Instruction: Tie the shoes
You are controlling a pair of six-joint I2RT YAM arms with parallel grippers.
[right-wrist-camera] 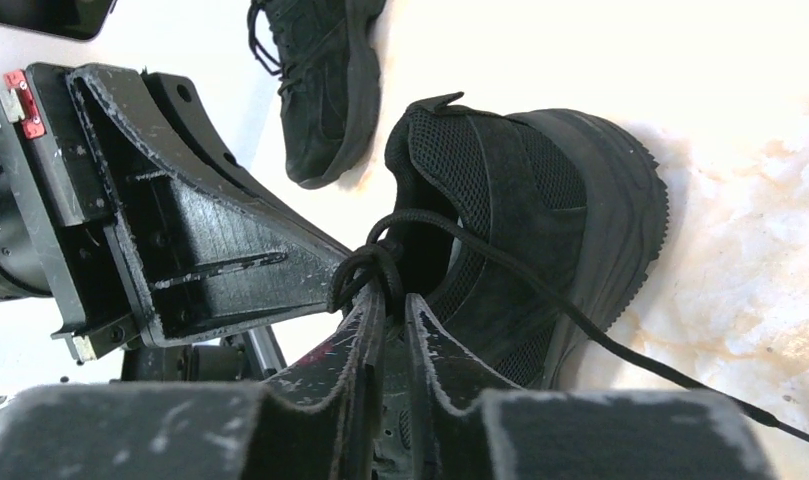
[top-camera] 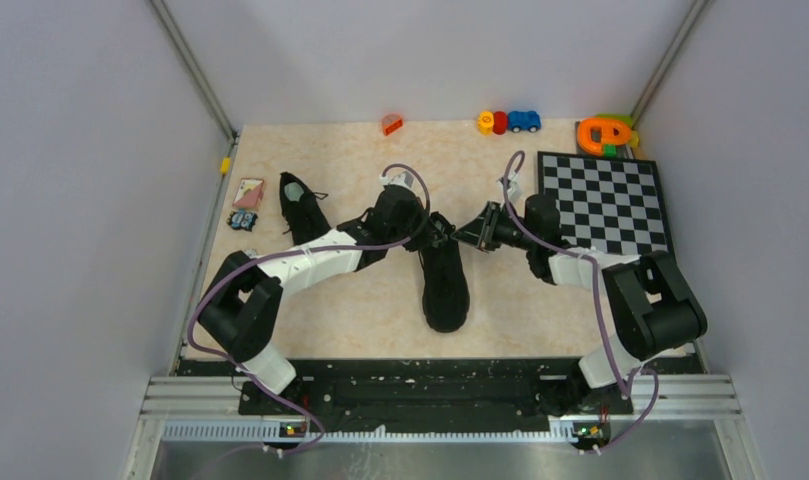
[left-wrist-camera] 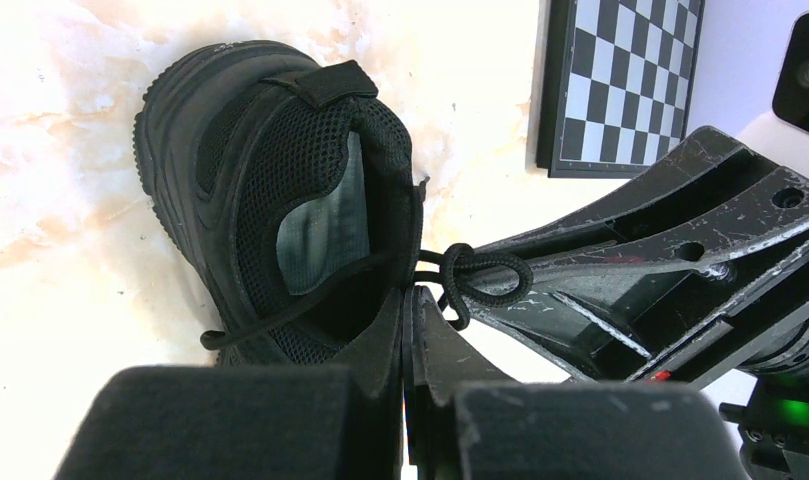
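A black shoe [top-camera: 445, 290] lies in the centre, its opening facing up in both wrist views. My left gripper is over the opening, shut, with black lace at its tips. My right gripper meets it from the right, its fingers close together at a looped, knotted lace [left-wrist-camera: 480, 285]; whether they are shut is unclear. A loose lace strand [right-wrist-camera: 560, 305] runs from the loop across the shoe onto the table. The second black shoe [top-camera: 302, 210] lies to the left.
A chessboard [top-camera: 605, 200] lies at the right. Plastic toys [top-camera: 523, 121] stand along the back edge, with small items [top-camera: 248, 193] at the left edge. Bare table surrounds the centre shoe at front and back.
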